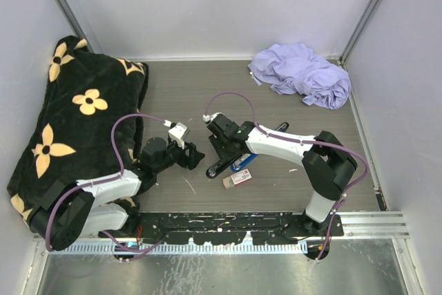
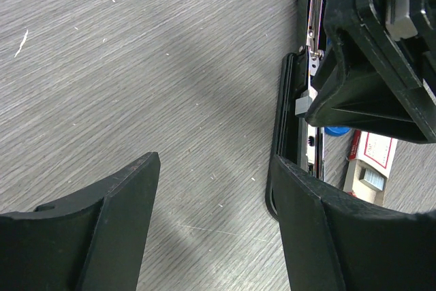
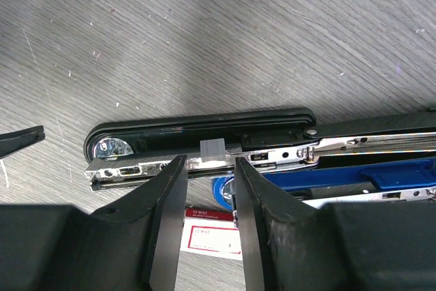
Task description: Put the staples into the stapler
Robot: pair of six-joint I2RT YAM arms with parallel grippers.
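A black stapler (image 3: 136, 134) lies opened out on the table beneath my right gripper, whose two fingers are slightly apart over its chrome magazine. A small grey block of staples (image 3: 212, 148) sits on that magazine, just beyond the fingertips. In the left wrist view the right gripper's dark body covers part of the stapler. My left gripper stands open to the left of it, nothing between its fingers. A blue stapler (image 3: 320, 178) and a red-and-white staple box (image 3: 210, 236) lie alongside; the box also shows in the top view (image 1: 240, 177).
A dark flowered cushion (image 1: 83, 101) fills the left side. A lilac cloth (image 1: 304, 74) lies at the back right. The table (image 1: 179, 84) is clear behind the grippers.
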